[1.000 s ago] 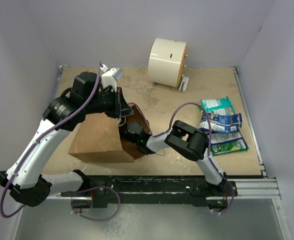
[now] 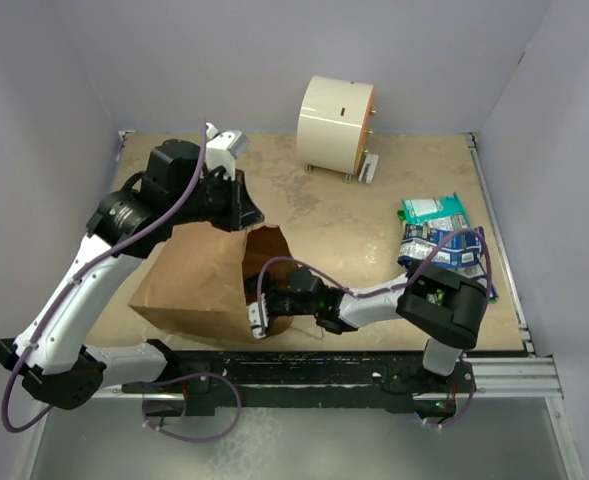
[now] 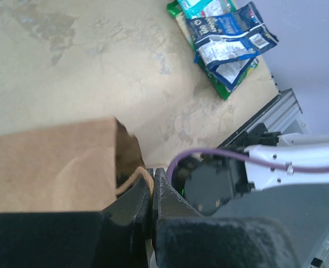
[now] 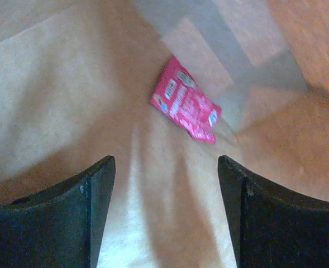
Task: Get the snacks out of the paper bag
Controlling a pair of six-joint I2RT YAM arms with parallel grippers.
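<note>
The brown paper bag (image 2: 196, 275) lies on its side at the left of the table, its mouth facing right. At the upper edge of that mouth, my left gripper (image 2: 255, 224) is shut on the bag's twisted paper handle (image 3: 135, 180). My right arm reaches into the mouth, and its fingertips are hidden in the top view. Inside the bag, a small pink snack packet (image 4: 185, 103) lies on the paper ahead of my right gripper, whose fingers stand apart with nothing between them. The packet is beyond the fingertips.
Several snack packets, teal (image 2: 436, 212), blue (image 2: 432, 245) and green, lie piled at the right of the table, partly behind my right arm. A cream-coloured drum (image 2: 332, 125) stands at the back. Bare tabletop (image 2: 349, 230) stretches between bag and pile.
My right gripper has moved toward the front within the bag's mouth, and its elbow has swung right over the snack pile. The mouth has changed shape; the left arm has barely shifted.
</note>
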